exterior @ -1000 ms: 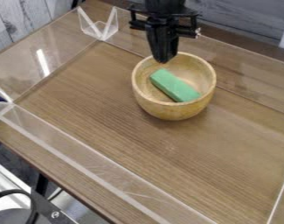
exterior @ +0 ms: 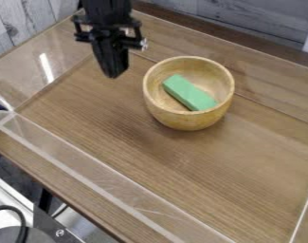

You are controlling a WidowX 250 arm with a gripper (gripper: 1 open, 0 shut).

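A wooden bowl [exterior: 188, 114] sits right of centre on the table, with a green block [exterior: 190, 92] lying inside it. The dark gripper [exterior: 113, 65] is above the table to the upper left of the bowl, apart from it; its fingertips are blurred, and I see nothing clearly held.
The wooden table [exterior: 156, 190] is clear in front of the bowl and to its right. Clear tape or plastic runs along the left side, and a dark cable lies at the lower left corner.
The gripper has moved left, from above the bowl to its upper left, and sits lower. The bowl and green block have stayed where they were.
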